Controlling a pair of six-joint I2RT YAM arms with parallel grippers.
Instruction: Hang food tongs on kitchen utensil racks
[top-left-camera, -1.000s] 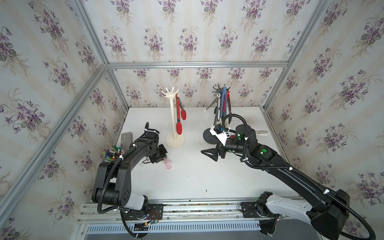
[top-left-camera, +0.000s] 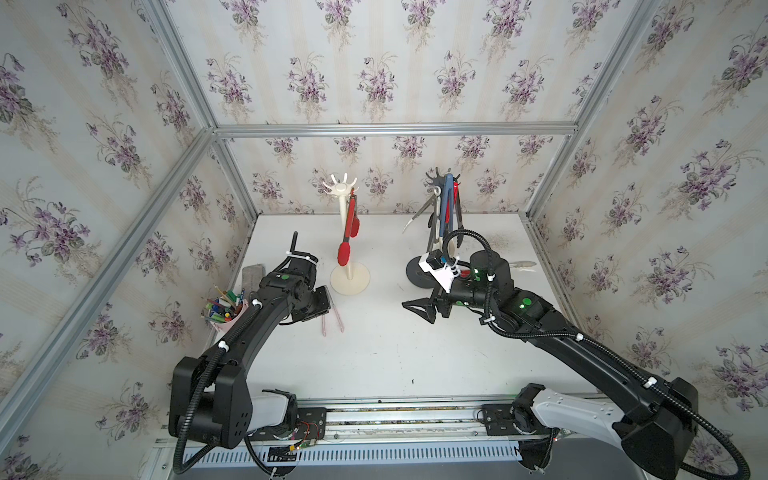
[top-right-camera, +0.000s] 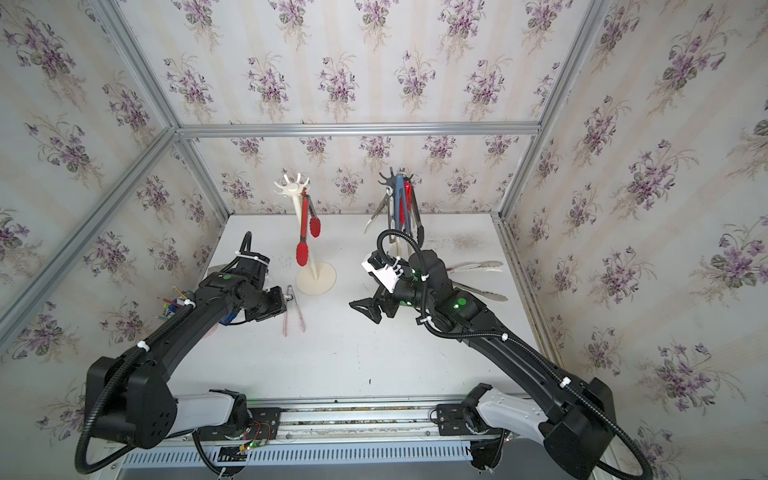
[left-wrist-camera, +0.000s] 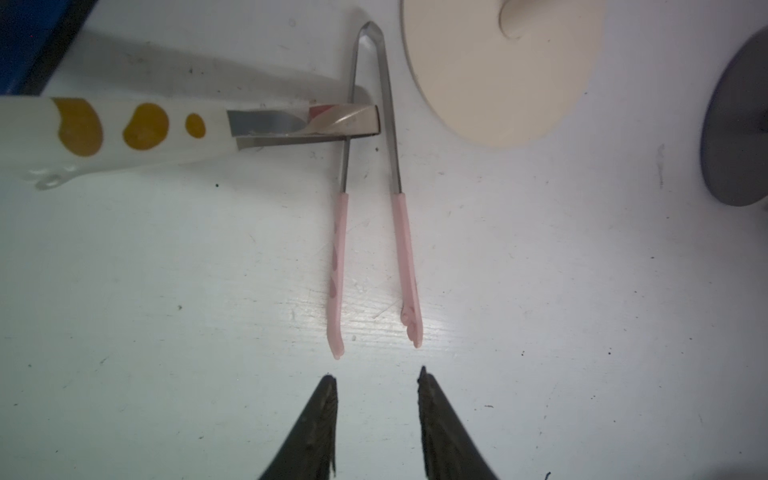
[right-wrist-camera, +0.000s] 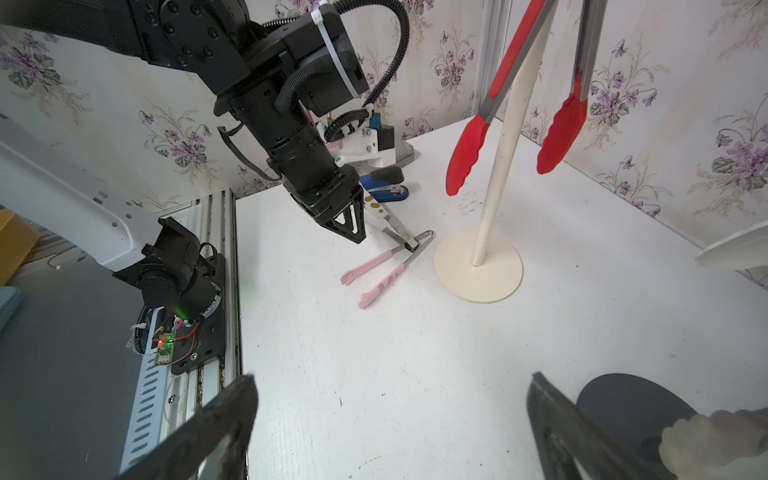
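Observation:
Pink-handled tongs (left-wrist-camera: 405, 256) lie spread on the table. Across their metal end rests the tip of white tongs with amber spots (left-wrist-camera: 172, 132). My left gripper is part open, just short of the pink ends, with nothing between its fingers. Beside these stands the cream rack (top-left-camera: 349, 279), where red-tipped tongs (top-left-camera: 344, 253) hang at a slant. The dark rack (top-left-camera: 417, 273), partly behind my right arm, carries several tongs, blue ones (top-left-camera: 447, 192) among them. Over the middle of the table, my right gripper is open and empty.
On the left are a cup of pens (top-left-camera: 225, 305) and a blue stapler (right-wrist-camera: 385, 192). More pale tongs (top-right-camera: 475, 266) lie at the right, beyond my right arm. The front middle of the table is bare.
My left arm has shifted a little to the left, uncovering more of the pink tongs. The red tongs on the cream rack have swung left. My right arm is still.

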